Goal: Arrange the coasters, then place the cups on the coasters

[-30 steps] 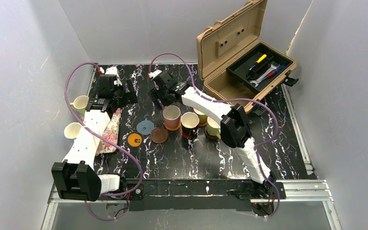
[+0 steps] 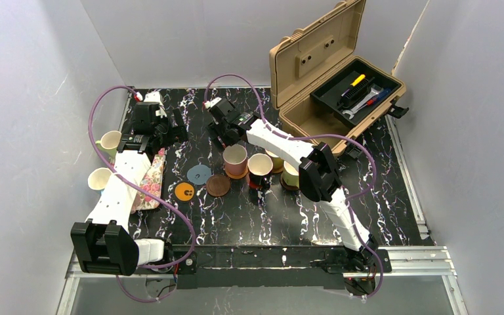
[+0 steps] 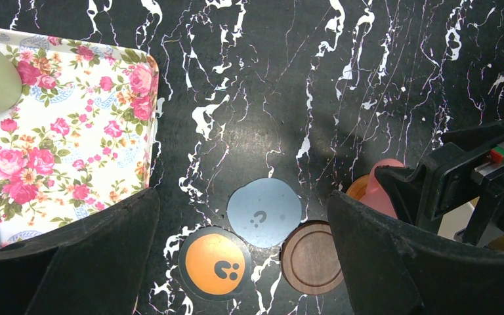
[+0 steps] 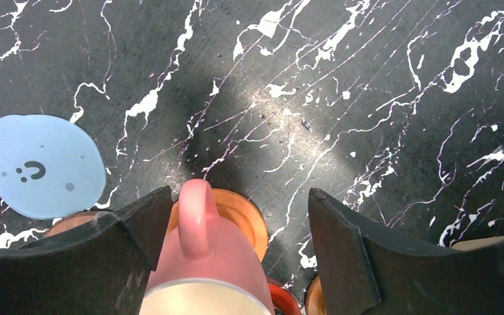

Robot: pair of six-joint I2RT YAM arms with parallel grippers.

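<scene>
A pink cup (image 2: 235,157) stands upright on an orange coaster (image 4: 243,213), its handle turned toward the back of the table. My right gripper (image 2: 216,134) is just behind and left of that cup, open. In the right wrist view the cup's handle (image 4: 195,213) appears between the fingers, nearer the left one; I cannot tell whether they touch. My left gripper (image 2: 180,125) hangs open and empty over the back left. Free coasters are a blue one (image 3: 264,211), an orange one (image 3: 214,264) and a brown one (image 3: 313,257).
Right of the pink cup stand a black-and-red cup (image 2: 260,166) and green cups (image 2: 291,173) on coasters. A floral tray (image 3: 79,131) with cups lies left. An open tan case (image 2: 315,118) fills the back right. The front middle is bare.
My right gripper has shifted very slightly to the right near the pink cup. The left arm, the cups and the coasters look the same.
</scene>
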